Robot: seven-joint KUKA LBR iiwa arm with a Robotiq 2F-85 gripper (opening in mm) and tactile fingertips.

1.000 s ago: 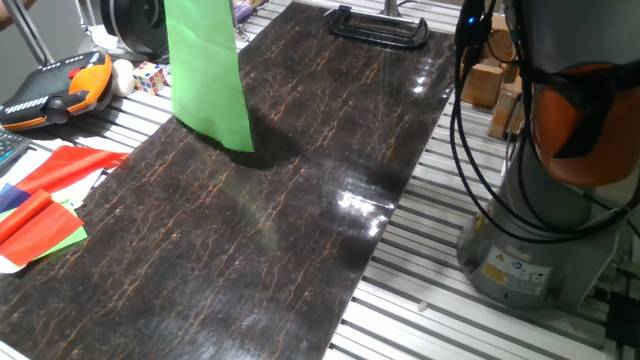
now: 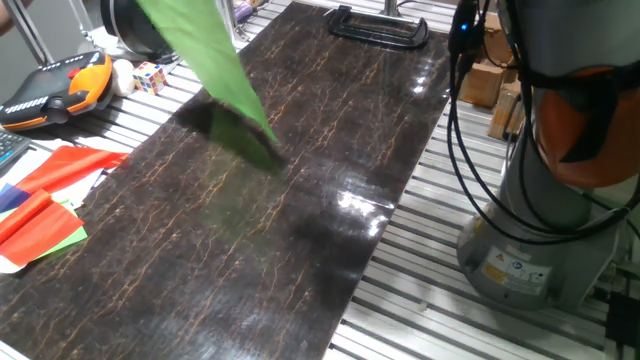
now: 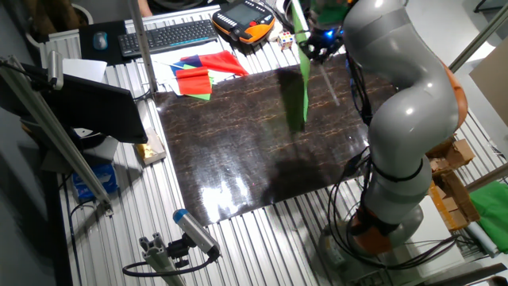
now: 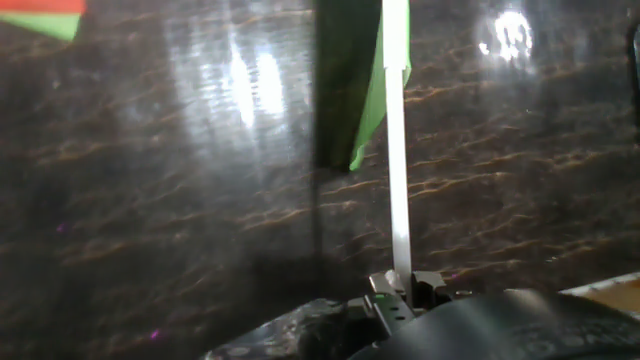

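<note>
A green flag hangs down over the dark marbled board, clear of its surface as far as I can tell. In exterior view 2 the flag appears almost edge-on, as a narrow strip. My gripper, at the bottom of the wrist view, is shut on the flag's thin white stick, which points up the picture. The cloth shows beside the stick's far part. In exterior view 2 my gripper is small and dark above the board's far edge; in exterior view 1 it is out of frame.
The board is bare across its middle, with a black clamp at one end. Red, blue and green flags lie at its edge. An orange-black teach pendant, a puzzle cube and a keyboard stand beyond.
The green flag has turned from nearly face-on to a slanted, narrower shape. Its lower tip has swung right and its shadow has spread out to the left beneath it.
</note>
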